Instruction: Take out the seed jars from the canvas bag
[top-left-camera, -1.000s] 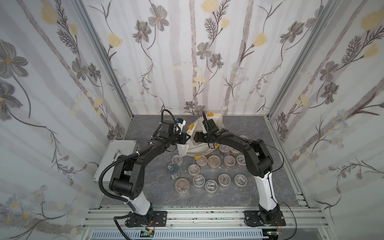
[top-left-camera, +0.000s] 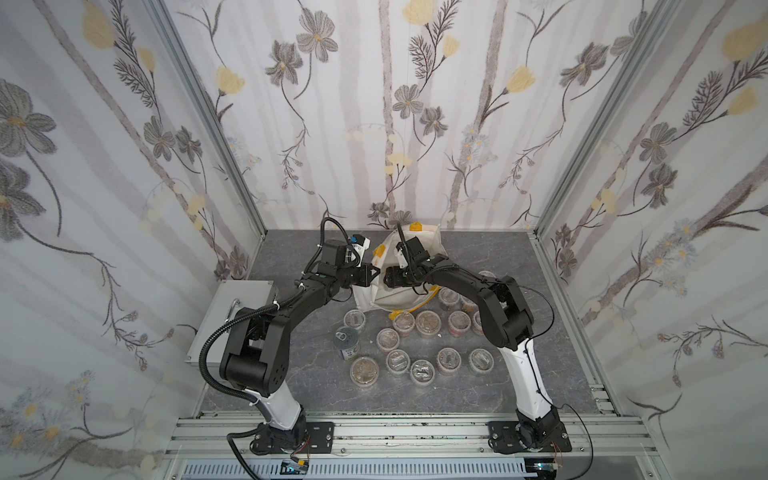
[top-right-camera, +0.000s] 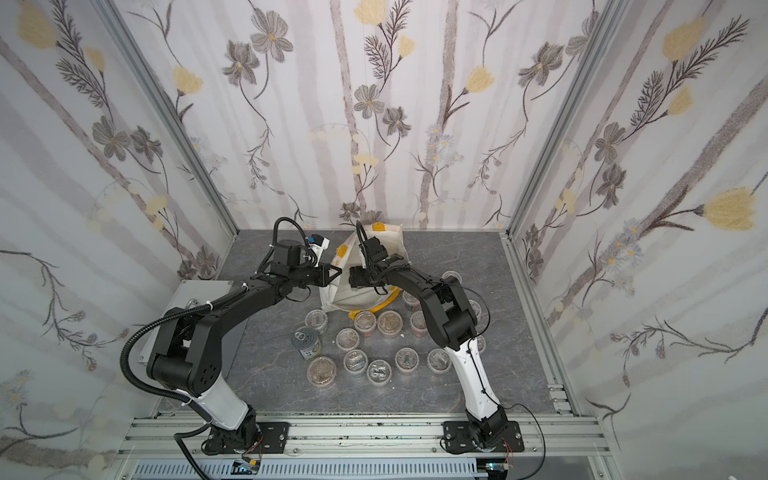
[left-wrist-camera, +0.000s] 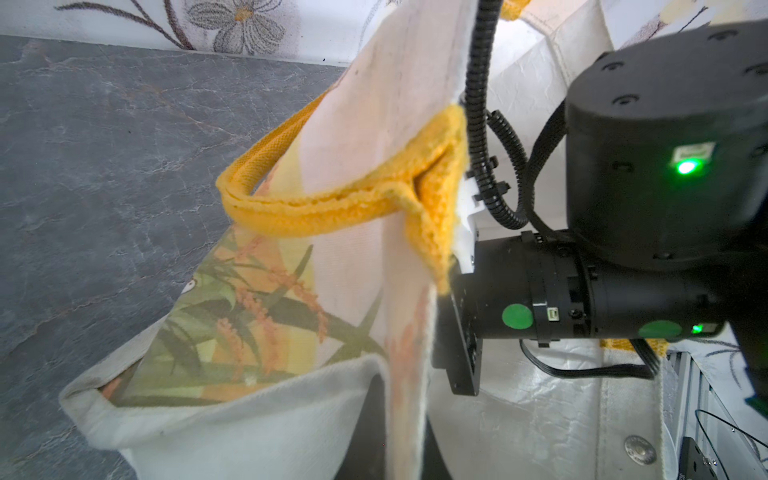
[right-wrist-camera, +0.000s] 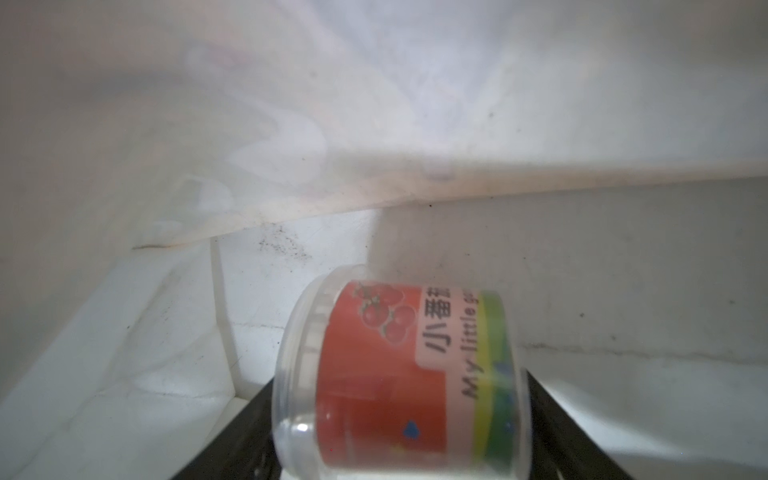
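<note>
The canvas bag (top-left-camera: 424, 240) with yellow handles lies open at the back centre. My left gripper (top-left-camera: 371, 273) is shut on its left side; in the left wrist view the cloth edge (left-wrist-camera: 412, 344) runs between the fingers. My right gripper (top-left-camera: 390, 276) reaches inside the bag. In the right wrist view a clear seed jar (right-wrist-camera: 384, 376) with a red label lies on its side between the fingers; whether they grip it is unclear.
Several seed jars (top-left-camera: 428, 323) stand on the grey table in front of and right of the bag. A tin can (top-left-camera: 346, 344) stands front left, beside a metal box (top-left-camera: 208, 336).
My right arm has moved slightly left, further into the bag, and the bag's back edge has shifted a little. The left arm is nearly still.
</note>
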